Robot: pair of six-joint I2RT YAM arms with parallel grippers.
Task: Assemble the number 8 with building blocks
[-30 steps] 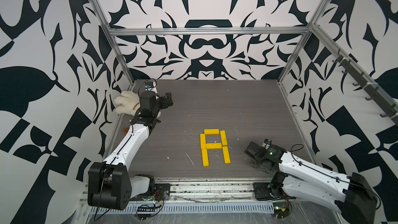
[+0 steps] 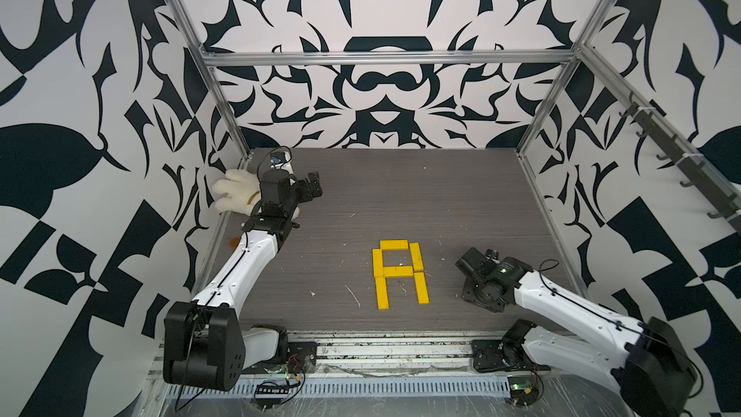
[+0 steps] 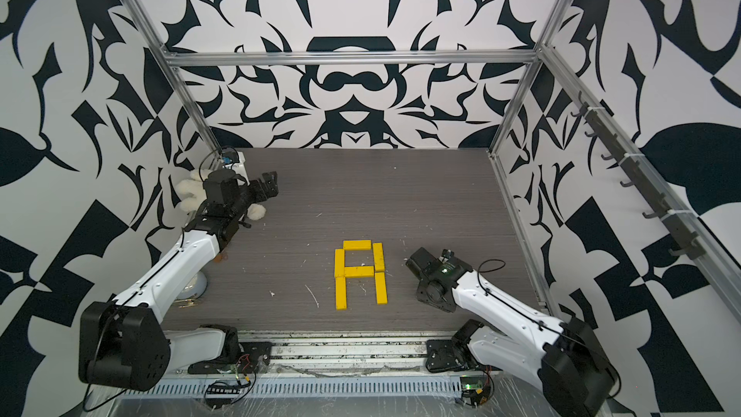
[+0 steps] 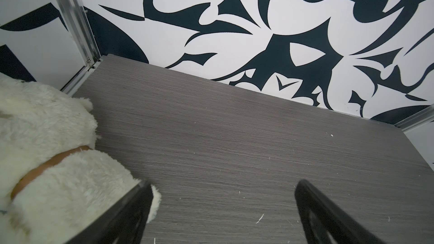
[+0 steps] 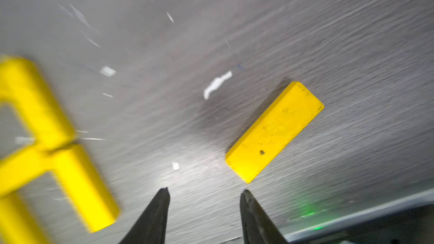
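Several yellow blocks form a figure on the table: a top bar [image 2: 394,244], upper left block [image 2: 377,262], upper right block [image 2: 417,257], middle bar [image 2: 398,271], lower left block [image 2: 381,293] and lower right block [image 2: 421,288]. No block lies across the figure's bottom. A loose yellow block [image 5: 274,132] rests on the table to the figure's right, hidden under the right arm in both top views. My right gripper is above the table beside it, fingers apart and empty. Far off at the back left, my left gripper stands open and empty.
A white plush toy [image 4: 67,171] sits at the left wall beside the left arm. Small white scraps [image 5: 217,84] litter the table. The table's back and centre [image 2: 417,193] are clear.
My right gripper and forearm have shifted slightly toward the back of the table and turned a little. The left arm and the block figure are unchanged.
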